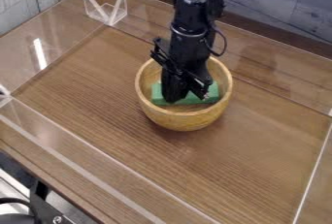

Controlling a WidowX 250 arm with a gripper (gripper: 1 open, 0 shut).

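Note:
My black gripper (176,78) reaches down from the top centre into an orange-yellow bowl (182,119) on the wooden table. A green object (201,97) lies in the bowl, partly hidden behind the gripper. The fingertips are dark and overlap the green object in the view, so whether they hold it or are shut beside it is unclear.
The wooden table (78,131) is mostly bare to the left, right and front of the bowl. Grey walls (285,10) line the back and top left. Clear plastic pieces sit along the left edge, and a black cable lies at the bottom left.

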